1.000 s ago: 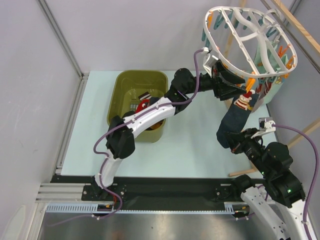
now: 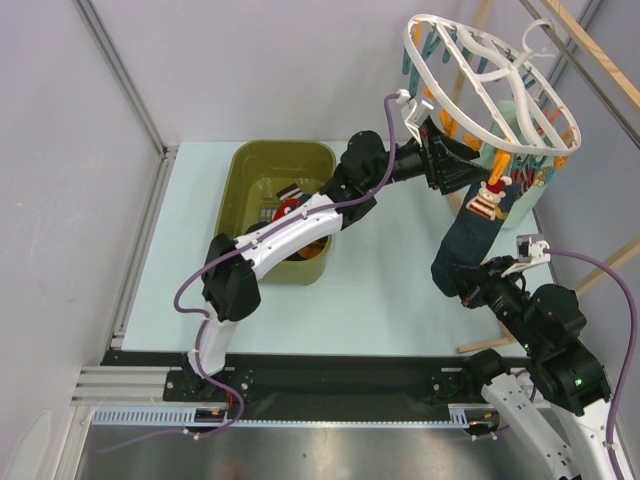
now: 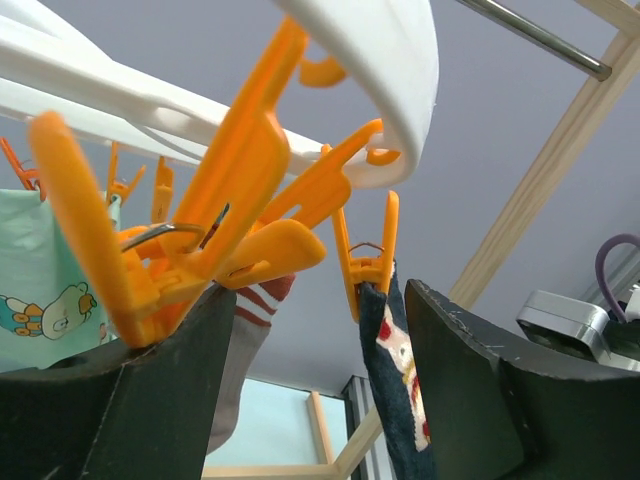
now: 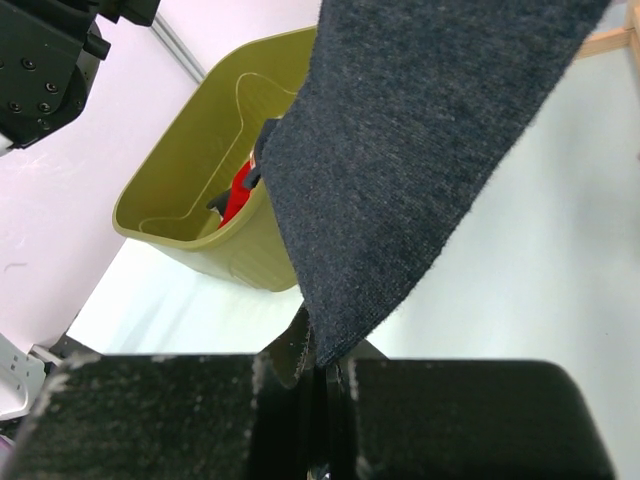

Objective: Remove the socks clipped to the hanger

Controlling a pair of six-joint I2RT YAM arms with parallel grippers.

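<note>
A dark navy sock with a bear figure (image 2: 468,235) hangs from an orange clip (image 3: 370,262) on the white round hanger (image 2: 424,70). My right gripper is shut on the sock's lower tip, and the dark cloth (image 4: 390,150) stretches upward from its fingers. Beside the hanger's rim, my left gripper (image 2: 478,168) is open near the sock's top. In the left wrist view the clip still grips the sock's edge, showing between the open fingers; part of the sock is hidden behind the right-hand finger.
Other orange clips (image 3: 215,190) crowd close before the left gripper. A grey striped sock (image 3: 240,360) and a mint cloth with a cartoon animal print (image 3: 50,285) hang nearby. An olive bin (image 2: 232,200) holding socks stands on the pale table (image 2: 370,310). A wooden frame stands at right.
The hanger has swung and turned a little, its right side shifting left. The left arm has shifted slightly near the clip. My right gripper stays at the sock's tip.
</note>
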